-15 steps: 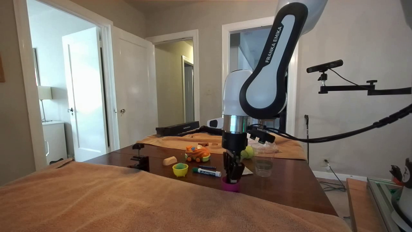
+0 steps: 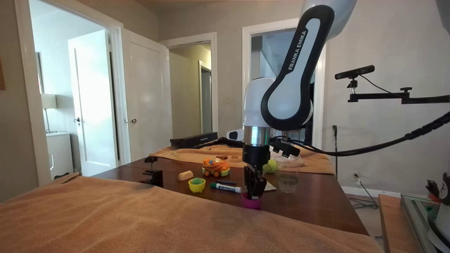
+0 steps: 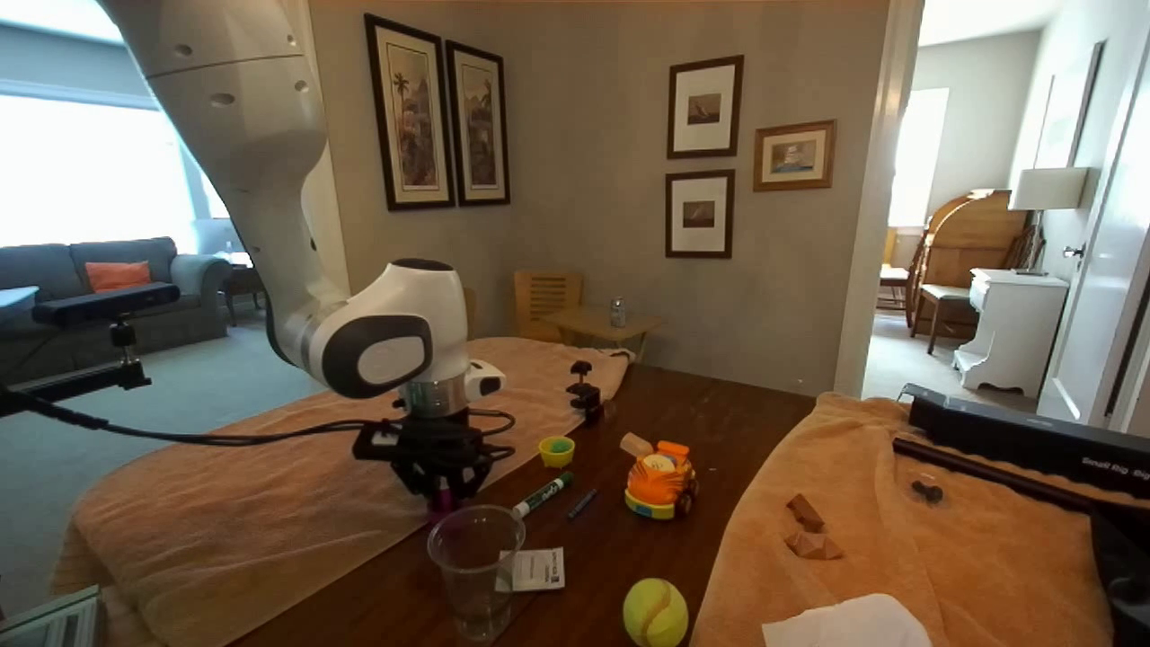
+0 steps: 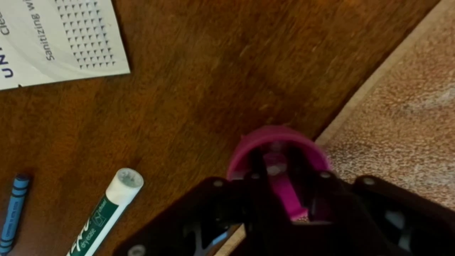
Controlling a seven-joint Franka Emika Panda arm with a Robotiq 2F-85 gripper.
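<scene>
A small magenta cup (image 4: pixel 277 132) stands on the wooden table beside the towel edge. My gripper points down with its dark fingertips inside the cup's rim. A narrow gap parts the fingers, and magenta shows through it, so they look partly open. A small pale patch is visible down in the cup; what it is, I cannot tell. In the first exterior view the cup (image 2: pixel 251 203) is directly below the gripper (image 2: pixel 253 196). The second exterior view shows the cup (image 3: pixel 442 502) partly hidden by the gripper and a clear plastic cup (image 3: pixel 480 577).
A green marker (image 4: pixel 104 213), blue crayon (image 4: pixel 15 213) and white packet (image 4: pixel 64 38) lie near the magenta cup. Farther off are a yellow cup (image 2: pixel 197 185) with a green thing inside, an orange toy car (image 2: pixel 215 167), a wooden block (image 2: pixel 185 175) and a tennis ball (image 3: pixel 655 613).
The arm has shifted very slightly, its upper link a touch to the left. The gripper is still in the magenta cup, and the other objects have not moved.
</scene>
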